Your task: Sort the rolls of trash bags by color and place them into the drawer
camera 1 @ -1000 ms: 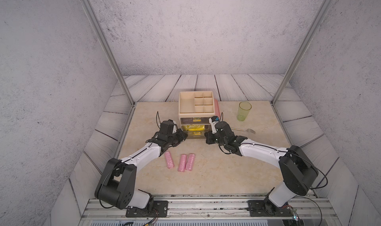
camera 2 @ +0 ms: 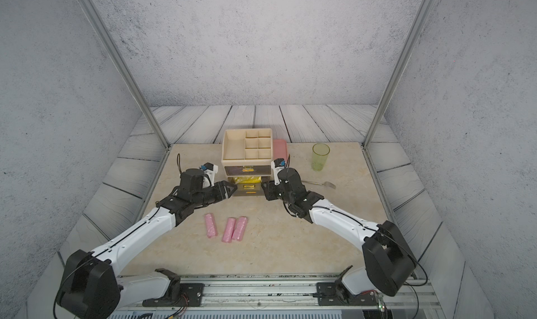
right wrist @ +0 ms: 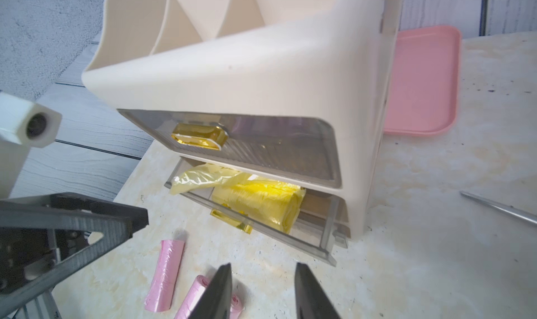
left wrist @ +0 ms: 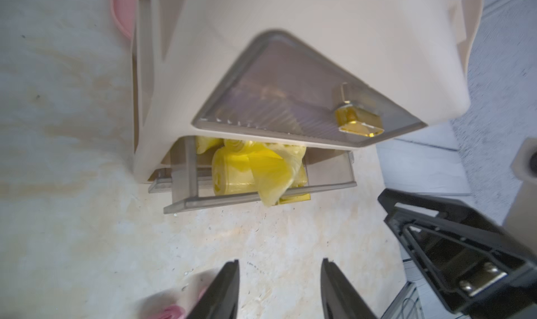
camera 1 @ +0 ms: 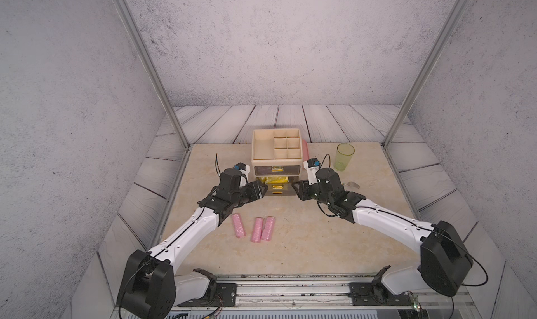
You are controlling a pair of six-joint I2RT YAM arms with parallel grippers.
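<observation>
A cream drawer unit (camera 1: 277, 145) stands at the back middle. Its partly pulled-out lower drawer (right wrist: 291, 241) holds yellow rolls (left wrist: 235, 170), with loose yellow plastic (left wrist: 271, 176) draped to the front edge. Three pink rolls (camera 1: 238, 225) lie on the table in front, left of centre. My left gripper is over the table at the drawer's left front, fingers apart with nothing between. My right gripper is at its right front, also open and empty.
A pink tray (right wrist: 422, 81) lies right of the unit. A green cup (camera 1: 343, 156) stands at the back right, near a metal utensil (camera 2: 324, 183). The front right of the table is clear.
The yellow plastic shows at the drawer front; the pink rolls have not moved.
</observation>
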